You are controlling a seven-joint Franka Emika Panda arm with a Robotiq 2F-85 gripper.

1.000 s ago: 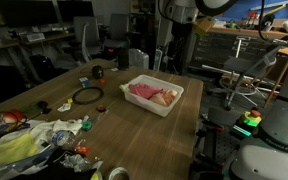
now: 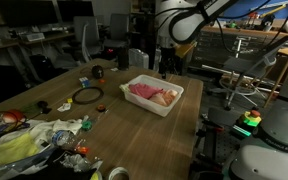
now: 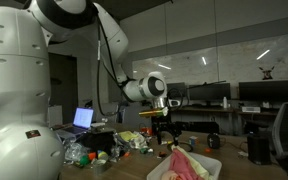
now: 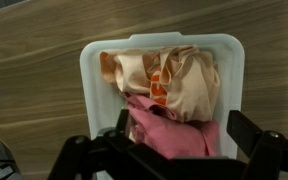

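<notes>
A white bin [image 2: 135, 98] holds crumpled cloths on the wooden table. In the wrist view a pink cloth [image 4: 169, 135] fills the lower part of the bin, and a beige cloth [image 4: 189, 85] with an orange patch lies in the upper part. My gripper hangs above the bin, its dark fingers [image 4: 245, 130] wide apart on either side of the pink cloth. Nothing is held between them. In the first exterior view the gripper [image 2: 165, 68] is over the bin's far side, clear of the cloths.
Bags and cloths [image 2: 19, 150] clutter the table's left end, with small items near them. A black cable coil [image 2: 86, 95] and a dark canister [image 2: 98, 72] stand farther back. Bare tabletop lies in front of the bin.
The arm has swung left in the first exterior view and come down, bringing the gripper over the bin. The bin and cloths look unmoved.
</notes>
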